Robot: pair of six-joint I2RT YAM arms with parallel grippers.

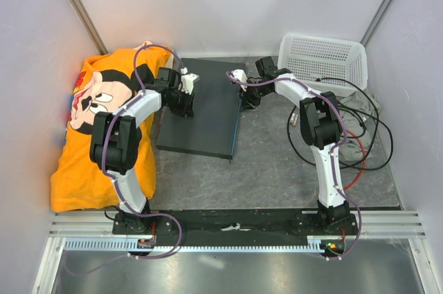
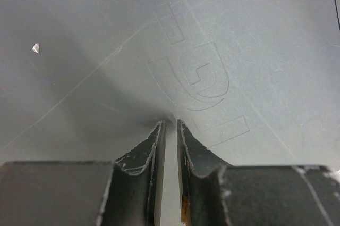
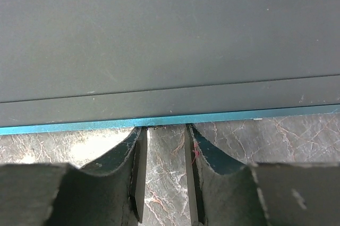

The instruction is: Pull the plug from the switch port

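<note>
A large dark grey slab (image 1: pixel 201 131), likely the switch's casing, lies in the middle, with a blue strip (image 3: pixel 239 115) along its right edge. My left gripper (image 1: pixel 188 113) hangs over its top; in the left wrist view its fingertips (image 2: pixel 181 127) are slightly apart above the engraved surface, nothing between them. My right gripper (image 1: pixel 244 102) is at the right edge; in the right wrist view its fingers are part open, tips at the blue strip, with floor showing between. I cannot make out a plug or port.
An orange cartoon cloth (image 1: pixel 76 183) covers the left side. A white basket (image 1: pixel 325 48) stands at the back right, with black and red cables (image 1: pixel 363 158) coiled below it. The front middle floor (image 1: pixel 277 183) is clear.
</note>
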